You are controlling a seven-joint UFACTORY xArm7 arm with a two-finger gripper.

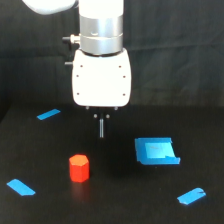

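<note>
My gripper [101, 128] hangs pointing down below its white hand, left of the middle of the view. Its slim fingers are dark and small against the black background, so whether they are apart or together does not show. A red block [79, 168] stands on the black table lower down and a little left of the fingertips, clear of them. To the right lies a blue square, tray-like piece [157, 151] with a lighter blue inside, also apart from the gripper.
Flat blue strips lie around the table: one at the back left [48, 114], one at the front left [20, 187] and one at the front right [191, 196]. Bare black table separates the red block from the blue square.
</note>
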